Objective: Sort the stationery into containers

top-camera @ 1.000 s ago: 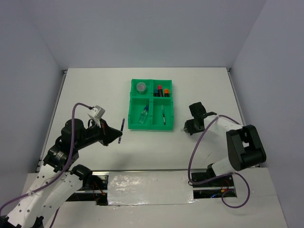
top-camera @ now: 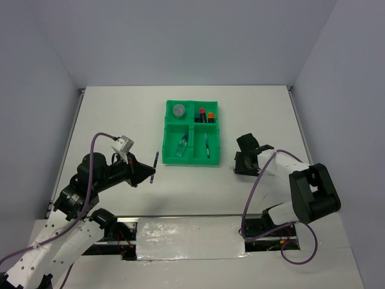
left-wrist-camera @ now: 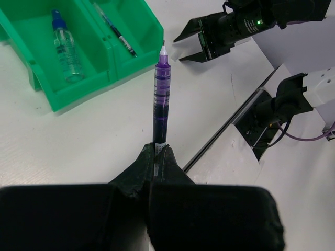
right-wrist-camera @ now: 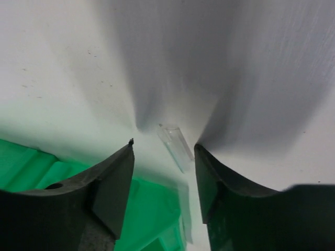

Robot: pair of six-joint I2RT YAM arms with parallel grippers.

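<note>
My left gripper is shut on the lower end of a purple pen point(left-wrist-camera: 162, 99), whose tip points up and away, held clear of the green divided container point(top-camera: 191, 161). A small clear piece point(right-wrist-camera: 176, 146), perhaps a cap or eraser, lies on the white table between the parted fingers of my right gripper. That gripper is open and low over the table, to the right of the container in the top view. In the container are a clear bottle with a blue cap point(left-wrist-camera: 68, 55), a pen point(top-camera: 207, 146) and a round clear item point(top-camera: 178, 111).
The container's back right compartment holds several dark bottles, one with a red top point(top-camera: 203, 111) and one with an orange top point(top-camera: 211, 115). The table's front middle is free. Grey walls stand at the back and both sides.
My right gripper has shifted slightly, low near the table. The left arm and the purple pen have hardly moved.
</note>
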